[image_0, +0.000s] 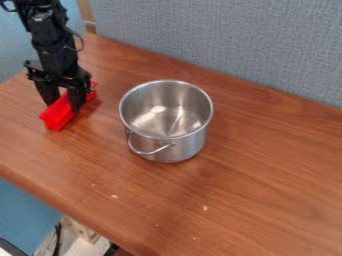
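Note:
My black gripper (63, 92) is down at the left side of the wooden table, closed around a red object (58, 115) that rests on the tabletop. The object's middle is partly hidden by the fingers. To its right stands an empty steel pot (166, 118) with a wire handle on its near side.
The wooden tabletop (254, 190) is clear to the right and front of the pot. A grey padded panel (227, 40) runs along the back edge. The table's left front edge drops to a blue surface.

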